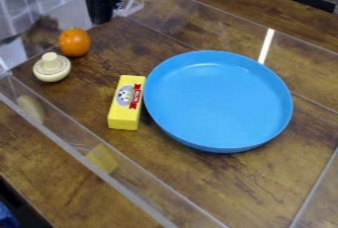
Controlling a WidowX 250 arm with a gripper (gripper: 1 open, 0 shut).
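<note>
My dark gripper (101,11) is raised at the top left, above and beyond an orange ball (74,43); it is too small and dark to make out whether it is open or shut. A white mushroom-like toy (51,68) sits below the ball. A yellow box (126,104) with a cartoon face lies left of a large blue plate (218,100).
The wooden table (224,183) has clear plastic walls along the left side and lower edge. Bare wood shows between the ball and the plate, and across the upper right.
</note>
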